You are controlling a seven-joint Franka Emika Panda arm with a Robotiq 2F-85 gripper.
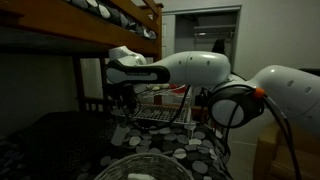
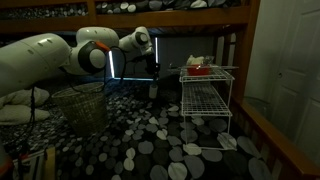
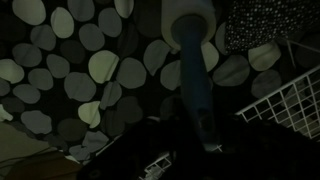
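Observation:
In the wrist view, a long object with a pale rounded end and a blue shaft [image 3: 197, 85] runs down between the dark fingers, which are blurred in shadow. My gripper [image 2: 152, 72] is shut on it, and its grey lower end [image 2: 153, 91] hangs beneath the gripper in exterior view 2. From exterior view 1, the gripper [image 1: 126, 102] points downward above the spotted bedding, its tips too dark to make out. What exactly the object is cannot be told.
A woven basket [image 1: 145, 163] with something white inside stands in the foreground. A white wire rack [image 2: 205, 103] carries a red item [image 2: 199, 72] on its upper shelf. Bunk-bed rails [image 2: 270, 140] frame the space. Open spotted bedding [image 2: 130, 150] lies between basket and rack.

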